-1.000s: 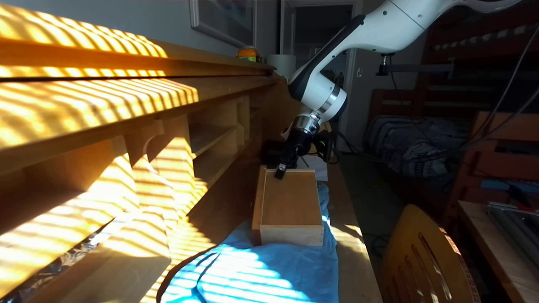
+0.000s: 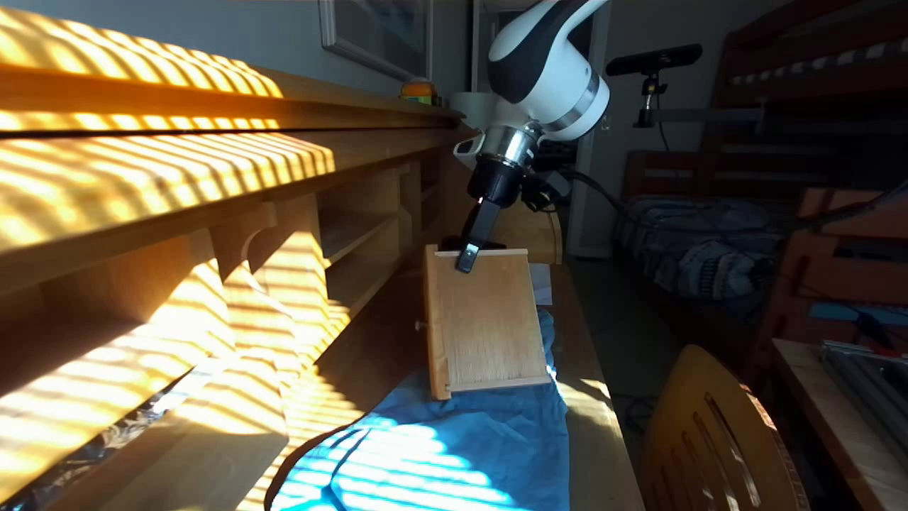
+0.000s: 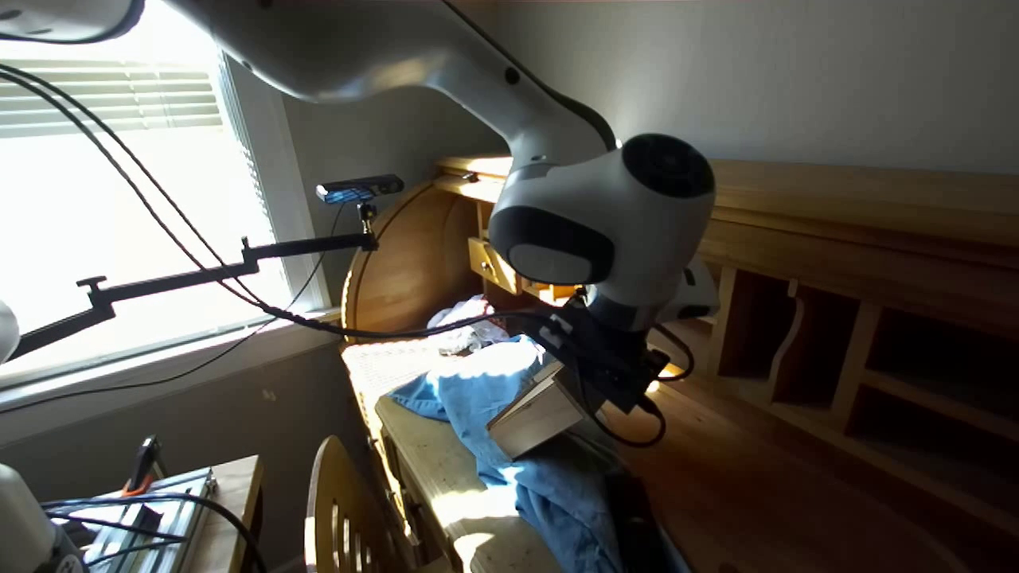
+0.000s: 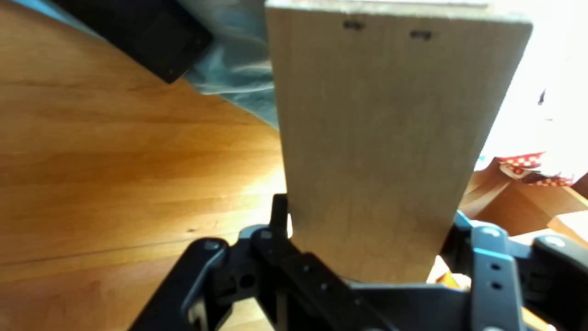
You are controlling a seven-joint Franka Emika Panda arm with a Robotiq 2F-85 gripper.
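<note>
A wooden drawer [image 2: 491, 319] is tilted over the blue cloth [image 2: 494, 443], its far end raised and its underside facing the camera in exterior view 1. My gripper [image 2: 466, 258] is shut on the raised end. In the wrist view, one broad wooden panel of the drawer [image 4: 386, 143] fills the space between the fingers of my gripper. Exterior view 2 shows the drawer [image 3: 537, 420] partly hidden behind the arm, above the cloth [image 3: 478, 382]. The lower edge looks close to the cloth; whether it touches, I cannot tell.
The desk's shelf compartments [image 2: 362, 234] run along the left in exterior view 1. A wooden chair [image 2: 723, 434] stands to the right. Bare desk top [image 3: 726, 477] lies beside the cloth. A black object [image 4: 149, 38] rests near the cloth in the wrist view.
My gripper has risen, lifting the drawer's far end. The drawer went from lying flat, bottom up, to steeply tilted, and its near side panel no longer shows.
</note>
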